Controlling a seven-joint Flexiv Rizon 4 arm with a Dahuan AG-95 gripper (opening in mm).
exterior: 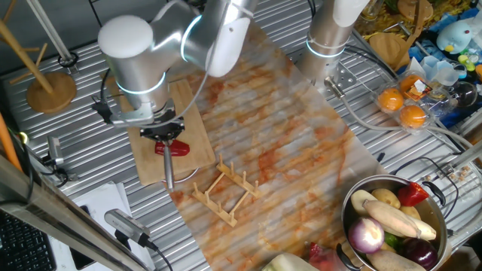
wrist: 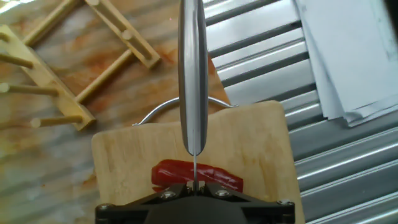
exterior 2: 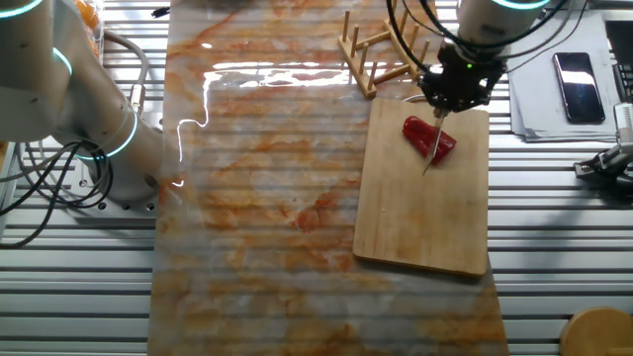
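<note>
A knife (wrist: 194,81) is clamped in my gripper, whose fingers are closed on it near where handle and blade meet. In exterior view 1 its metal handle (exterior: 169,169) points towards the bottom of the picture. From exterior view 2, the thin blade (exterior 2: 435,144) passes across a red pepper (exterior 2: 416,130); whether it touches is unclear. The pepper lies on the wooden cutting board (exterior 2: 415,218), near the end with the wire handle. In the wrist view, part of the pepper (wrist: 217,177) is hidden behind the blade and gripper.
Beside the board stands a wooden peg rack (exterior: 226,194). A steel pot (exterior: 352,226) full of vegetables is at the lower right in exterior view 1. Papers (wrist: 354,56) and a phone (exterior 2: 579,87) lie off to the board's side. The marbled mat's middle is clear.
</note>
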